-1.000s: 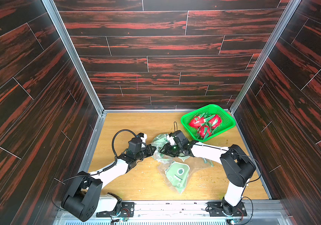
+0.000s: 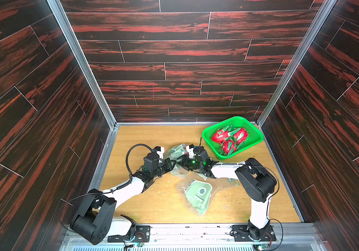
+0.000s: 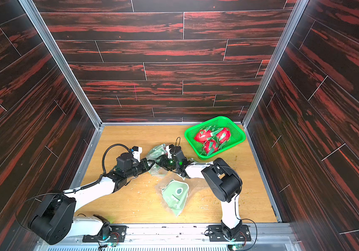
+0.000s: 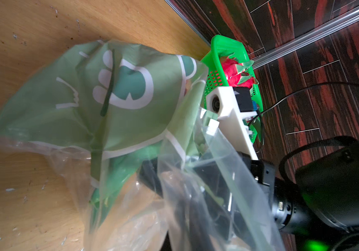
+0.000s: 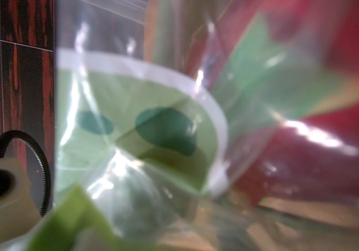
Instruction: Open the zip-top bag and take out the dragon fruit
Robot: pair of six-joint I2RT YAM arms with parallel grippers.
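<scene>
The zip top bag (image 4: 133,92), clear plastic with a green print, is raised off the table between my two grippers. Its clear film (image 4: 125,226) comes up close to the left wrist camera. My left gripper (image 2: 173,163) is shut at the bag's left side; whether film lies between its fingers is hidden. My right gripper (image 2: 182,163) reaches in from the right, open, its dark fingers (image 4: 150,175) showing through the film. In the right wrist view, a red dragon fruit (image 5: 309,163) with green tips fills the right side, blurred and close behind shiny film.
At the back right stands a green basket (image 2: 252,136) with several red dragon fruits (image 2: 229,146). Another green-printed clear bag (image 2: 198,194) lies flat in front of the grippers. Bare table (image 2: 146,133) shows at the back left and front left.
My right gripper has shifted left toward the left gripper, its arm swinging along. The bag between them has bunched and moved slightly left. My left arm has hardly moved.
</scene>
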